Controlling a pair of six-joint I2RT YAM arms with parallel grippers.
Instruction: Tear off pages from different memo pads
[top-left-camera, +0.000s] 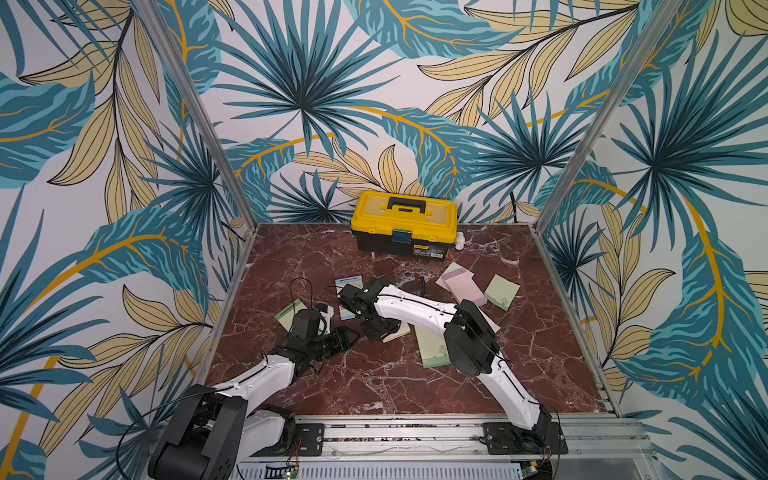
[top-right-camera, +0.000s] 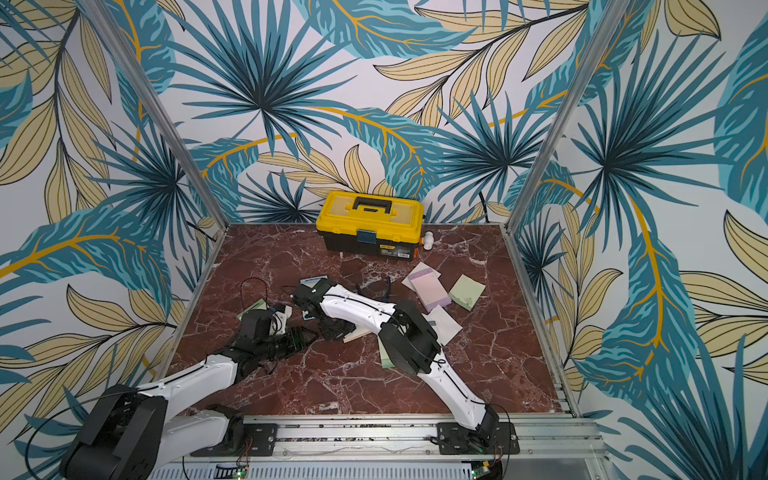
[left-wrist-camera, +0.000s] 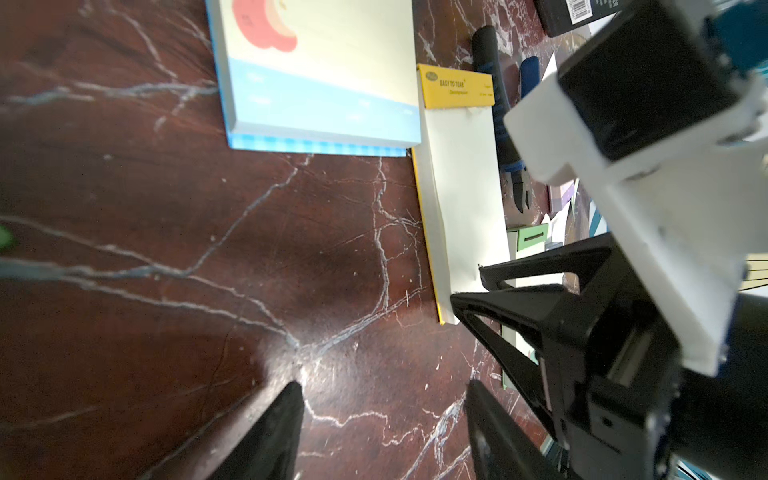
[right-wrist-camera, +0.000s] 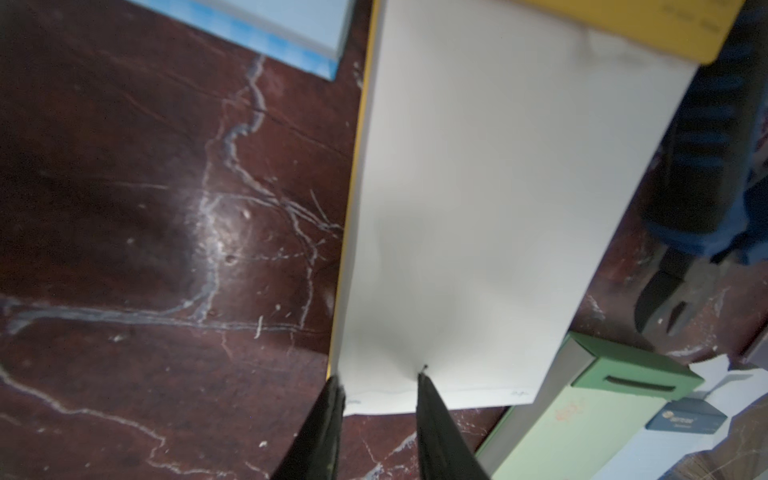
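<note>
A white pad with a yellow "EASY TO TEAR" header (left-wrist-camera: 457, 88) lies on the table. My right gripper is part open with both fingertips at the near end of this pad (right-wrist-camera: 504, 200). A light blue pad with a pink fruit print (left-wrist-camera: 320, 88) lies beside it. A green pad (right-wrist-camera: 584, 416) sits on the other side. My left gripper hangs low over bare table, part open, nothing visible between its fingers, with the right gripper's housing close by it.
A yellow toolbox (top-left-camera: 404, 216) stands at the back. Pink pads (top-left-camera: 464, 284), a pale green sheet (top-left-camera: 501, 292) and pliers (right-wrist-camera: 680, 296) lie to the right. The table's far left (top-left-camera: 264, 264) is mostly clear.
</note>
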